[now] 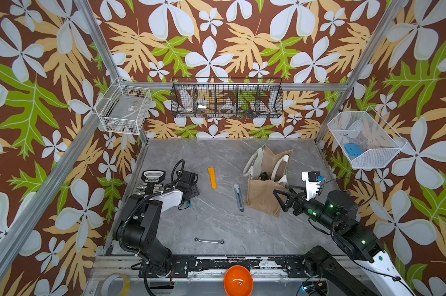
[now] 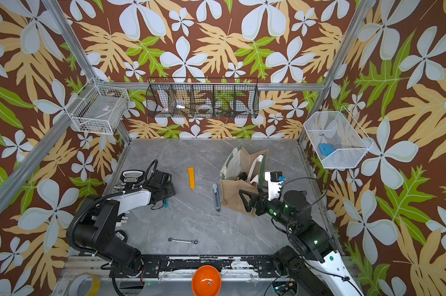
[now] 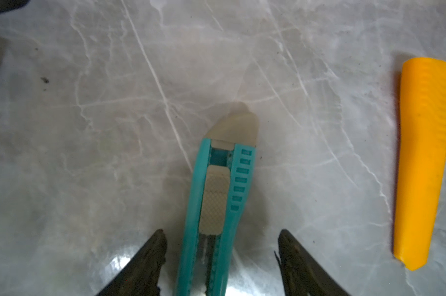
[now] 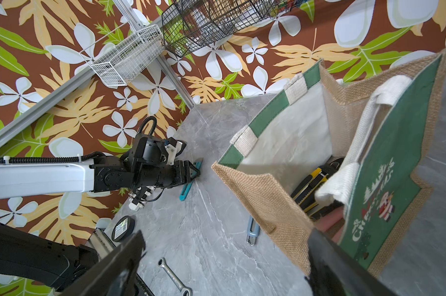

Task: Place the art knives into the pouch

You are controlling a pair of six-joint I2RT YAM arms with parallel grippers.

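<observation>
A teal art knife [image 3: 235,190] with a grey tip and slider lies flat on the grey table. Over it my left gripper points down, one finger on either side of the handle and a gap visible on both sides. The pouch [image 4: 277,217], burlap with green-and-white panels and white handles, stands open on the right of the table. Inside it shows a black-and-yellow knife [image 4: 309,187]. My right gripper hangs open and empty at the pouch's front right. Another knife, grey-blue [image 1: 238,197], lies just left of the pouch.
An orange-yellow handle-shaped item [image 1: 212,178] lies between the left gripper and the pouch. Near the front edge is a wrench [image 1: 209,241]. A socket set [image 1: 151,182] sits beside the left arm. The table's front middle is mostly clear.
</observation>
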